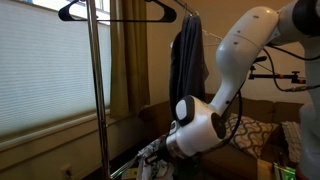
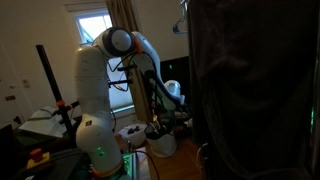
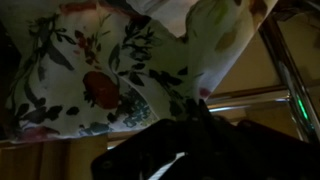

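Observation:
A white cloth (image 3: 75,75) with a print of dark leaves and red fruit fills the upper left of the wrist view. My gripper is dark and shut at its lower edge. Folds of the fabric run up to the fingertips, but whether any of it is pinched between them is too dark to tell. Low in exterior view 1, pale fabric shows beside the gripper end of the arm (image 1: 196,132). In exterior view 2 the gripper itself is lost in shadow.
A metal rack post (image 1: 99,90) rises at the left, with a black hanger (image 1: 117,12) on its rail. Dark trousers (image 1: 187,65) hang farther back. Metal bars (image 3: 250,98) cross near my gripper. A white bin (image 2: 160,143) stands in exterior view 2.

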